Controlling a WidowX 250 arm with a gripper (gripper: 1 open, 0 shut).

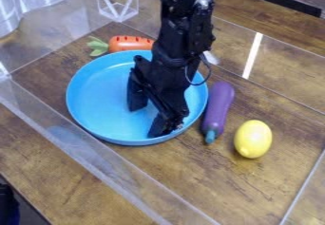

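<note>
My black gripper (155, 107) hangs open over the blue bowl (105, 113), its fingers low inside it. Whether anything lies between the fingers is hard to tell. An orange toy carrot (129, 44) with a green top lies behind the bowl. A purple eggplant (218, 110) lies just right of the bowl, and a yellow oval object (253, 139) lies further right.
The wooden tabletop (273, 67) has free room at the right and front. A clear plastic edge runs diagonally along the lower left. A small pale object behind the arm is mostly hidden.
</note>
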